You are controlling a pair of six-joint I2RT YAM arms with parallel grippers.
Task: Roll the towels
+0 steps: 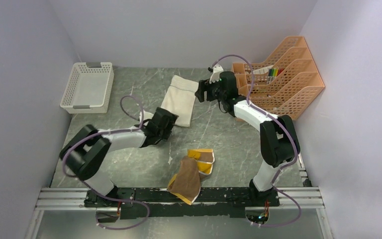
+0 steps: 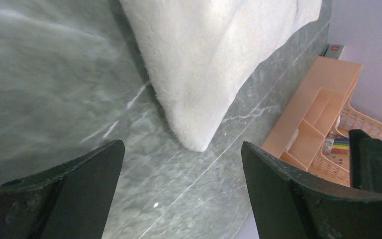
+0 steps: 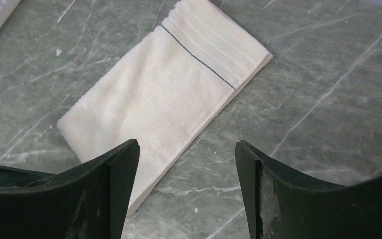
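Note:
A white towel, folded flat into a long strip with a dark stripe near its far end, lies slanted on the grey marbled table. At its near end, my left gripper is low over the table. In the left wrist view the fingers stand wide apart, and the near end of the towel lies just beyond them. My right gripper hovers to the right of the towel's far part, open and empty; the whole strip shows in the right wrist view. A brown and yellow towel lies crumpled at the table's front edge.
An empty white basket stands at the back left. An orange rack with markers in it fills the back right, close to my right arm. The table's centre right is clear.

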